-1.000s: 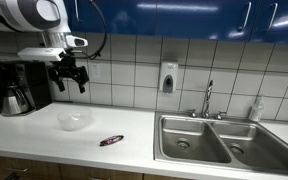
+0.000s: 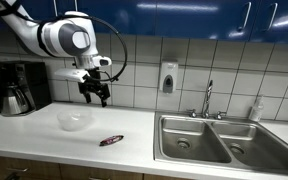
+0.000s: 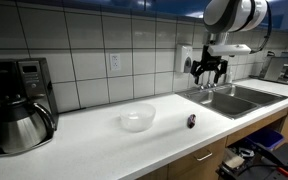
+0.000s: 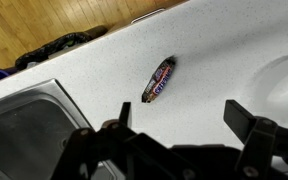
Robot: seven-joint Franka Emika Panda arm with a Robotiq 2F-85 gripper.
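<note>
A dark wrapped candy bar [image 4: 158,79] with a red and blue label lies on the white counter, showing as a small dark piece [image 2: 111,140] in exterior view 1. Left of it in that view sits a clear, whitish bowl [image 2: 75,119], which seems empty. In the wrist view only part of the bowl [image 4: 284,88] shows, at the right edge. My gripper [image 2: 96,95] hangs well above the counter, between bowl and bar. Its fingers are spread wide in the wrist view, one fingertip [image 4: 238,117] at right, and nothing is between them.
A double sink [image 2: 229,142] with a faucet is set into the counter right of the bar. A coffee maker [image 3: 24,105] stands at the counter's far left. Blue cupboards [image 2: 214,18] hang above. Bare counter surrounds the bar.
The arm has moved to the right and the gripper slightly lower, from near the bowl's left side to past its right side. The bar and bowl have stayed put.
</note>
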